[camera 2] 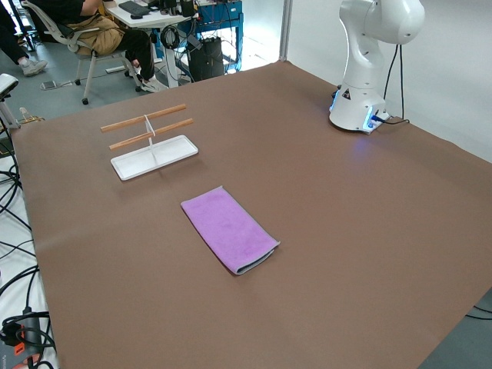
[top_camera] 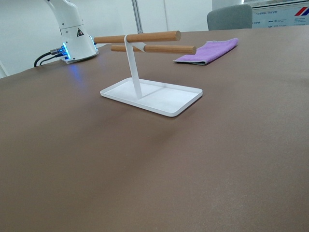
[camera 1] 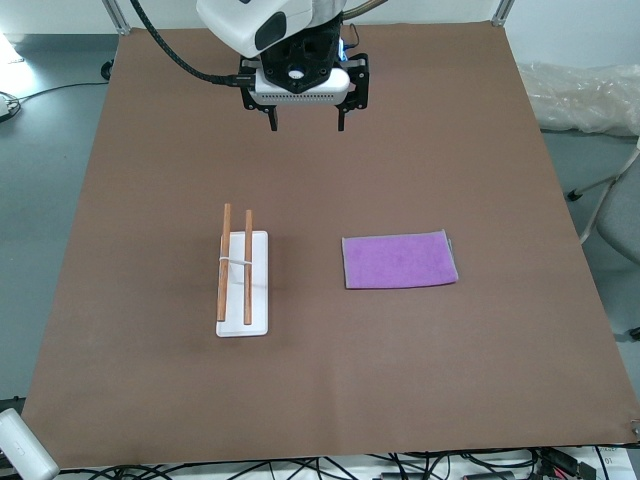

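A folded purple cloth (camera 1: 398, 261) with a grey edge lies flat right of centre in the left view, also seen in the top view (top_camera: 207, 50) and right view (camera 2: 229, 229). Left of it stands a rack with a white tray (camera 1: 258, 282) and two wooden bars (camera 1: 224, 262), held on a white post (top_camera: 133, 67). My gripper (camera 1: 307, 118) hangs at the far end of the table in the left view, away from both, its two black fingers apart with nothing visible between them.
The brown tabletop (camera 1: 330, 380) is otherwise clear. Cables run along the near edge in the left view. A grey chair (camera 1: 620, 210) and plastic wrapping stand beyond the right edge. The right view shows people and a desk beyond the table.
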